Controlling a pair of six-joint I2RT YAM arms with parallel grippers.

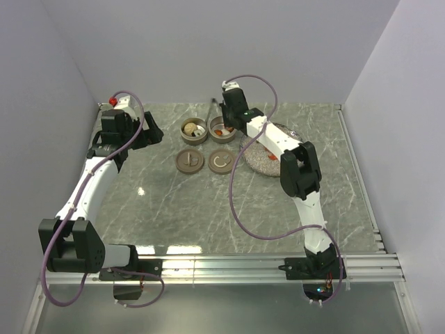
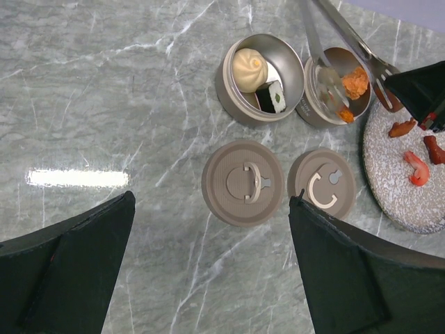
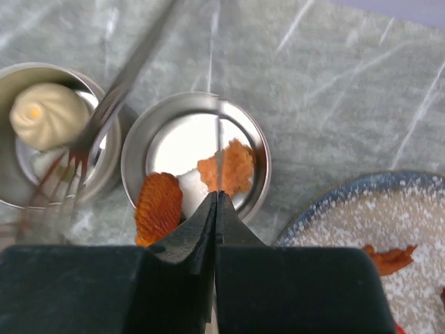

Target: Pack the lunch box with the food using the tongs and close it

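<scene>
My right gripper is shut over the right steel container, tongs reaching across it; whether they are held is unclear. That container holds a braised orange piece and a fried piece. The left container holds a bun and a sushi piece. Two lids, one left and one right, lie in front. A speckled plate with shrimp and other food is at right. My left gripper is open, empty, high at the left.
Grey walls enclose the marble table. Its front half and left middle are otherwise clear. The right arm covers part of the plate.
</scene>
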